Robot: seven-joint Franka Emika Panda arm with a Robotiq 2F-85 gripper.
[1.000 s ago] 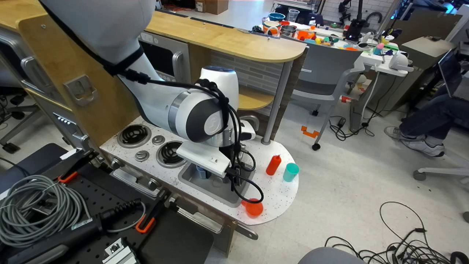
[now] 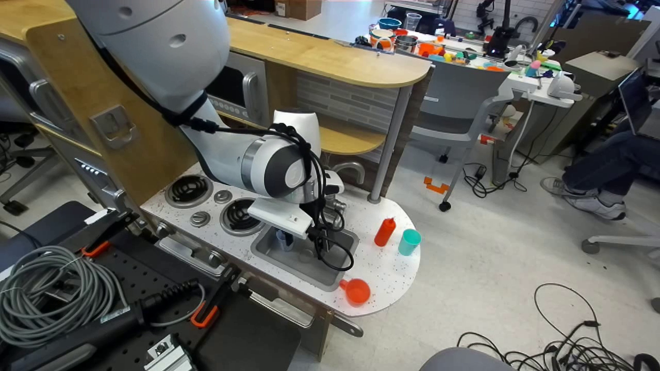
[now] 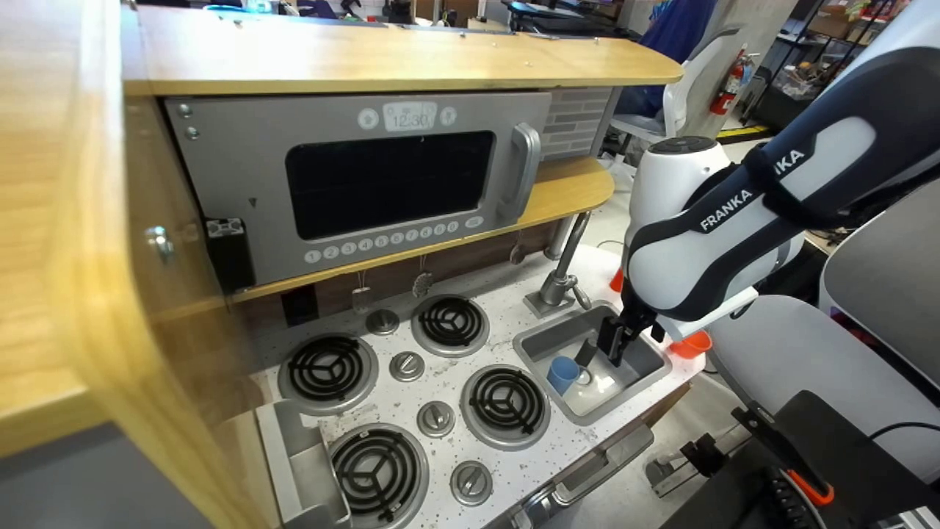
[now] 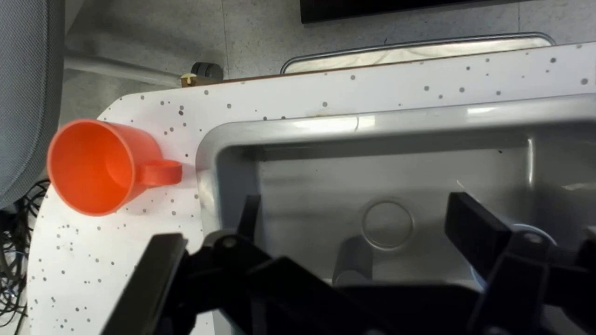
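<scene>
My gripper is over the sink (image 4: 318, 167), its fingers spread wide in the wrist view. No object is seen held in them. Inside the sink, below the gap, lies a small dark grey cylinder (image 4: 355, 259), its lower part hidden by the gripper. A blue cup (image 3: 562, 375) stands in the sink on the stove side; in the wrist view the right finger (image 4: 475, 229) mostly covers it. On the counter beyond the sink's end, an orange-red mug (image 4: 92, 167) has its handle pointing toward the basin.
A red squeeze bottle (image 2: 384, 232) and a teal cup (image 2: 409, 241) stand on the rounded counter end. The faucet (image 3: 564, 273) rises behind the sink. Burners (image 3: 507, 401) and knobs occupy the other side, below the microwave (image 3: 388, 185).
In exterior view 1 the arm's wrist and gripper have shifted left, toward the stove. A cable that crossed the mug's top no longer covers it. The counter objects have stayed put.
</scene>
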